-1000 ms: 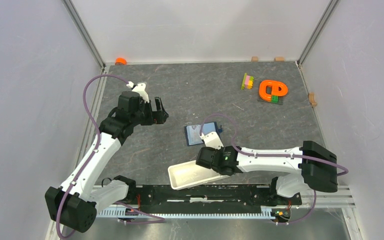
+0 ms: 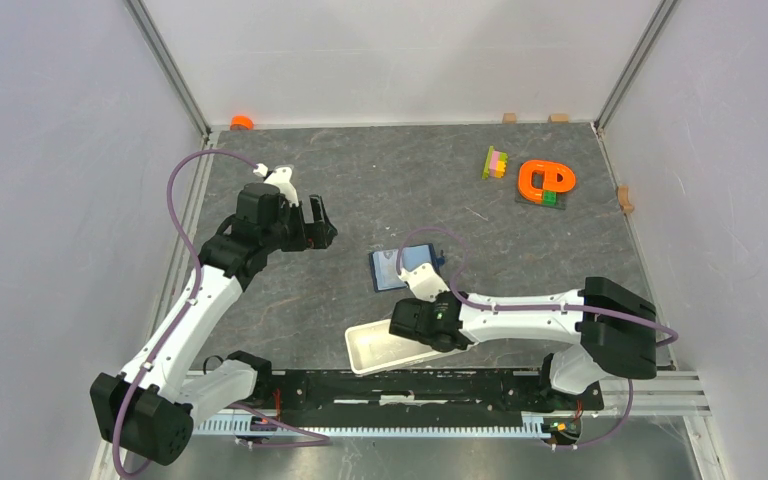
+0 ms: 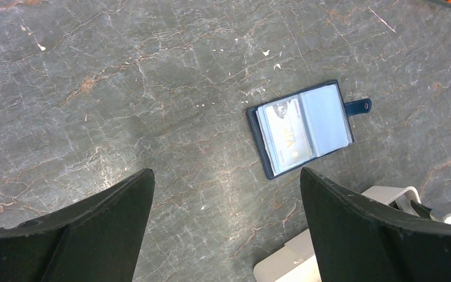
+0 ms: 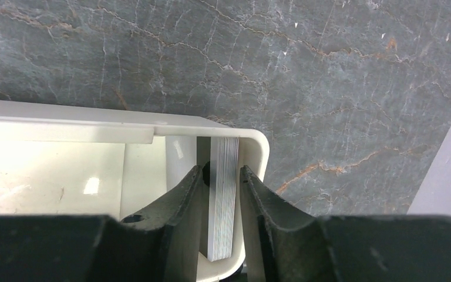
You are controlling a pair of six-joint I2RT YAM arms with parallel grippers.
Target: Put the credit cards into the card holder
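Observation:
The card holder (image 3: 285,138) lies unfolded on the dark table, a card showing under its left clear sleeve and a strap on its right side. In the right wrist view a stack of cards (image 4: 222,217) stands on edge at the end of the cream tray (image 4: 64,130). My right gripper is part open astride that stack, one fingertip on either side with narrow gaps. Whether the right-hand finger is inside or over the tray's wall I cannot tell. Away to the left of the holder, my left gripper (image 2: 322,223) stands open and empty.
An orange letter-shaped toy (image 2: 546,178) and a small colourful block piece (image 2: 495,163) sit at the back right. An orange round object (image 2: 242,122) is at the back left corner. Bare table surrounds the holder on its left and far sides.
The tray has shifted slightly to the right. My right arm's elbow has moved a little left, while its gripper stays over the tray's right end. The left arm and holder have kept still.

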